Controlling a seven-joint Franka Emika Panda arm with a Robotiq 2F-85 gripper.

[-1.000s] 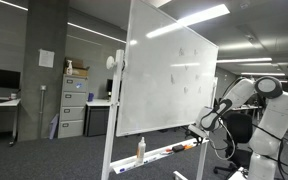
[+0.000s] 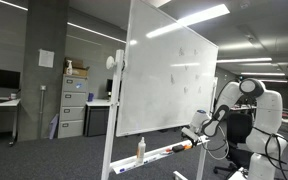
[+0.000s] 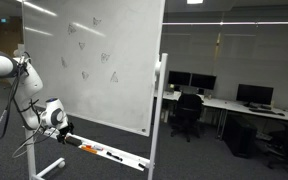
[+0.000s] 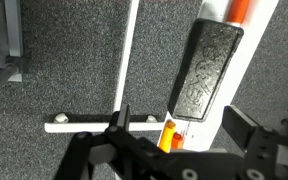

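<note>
On the whiteboard's ledge (image 2: 156, 156) lies a dark eraser (image 4: 206, 70), set lengthwise in the wrist view. Orange-capped markers (image 4: 167, 136) lie on the ledge just below the eraser's near end. My gripper is open, its fingers (image 4: 117, 126) spread wide to either side of the near end of the ledge, with nothing held. Exterior view 1 has the gripper (image 2: 190, 133) over the right part of the ledge; exterior view 2 shows it beside the board's lower left corner. Its height above the ledge is hard to judge.
The whiteboard (image 2: 164, 80) rises along the ledge, with faint drawings on it. Another orange item (image 4: 238, 11) lies beyond the eraser. A white bottle (image 2: 141, 150) stands at the ledge's far end. Stand bars (image 4: 104, 127) cross below, over carpet.
The arm has changed its pose, its upper links swinging slightly left in exterior view 1. The gripper has stayed near the ledge's right part. Items on the ledge look unmoved.
</note>
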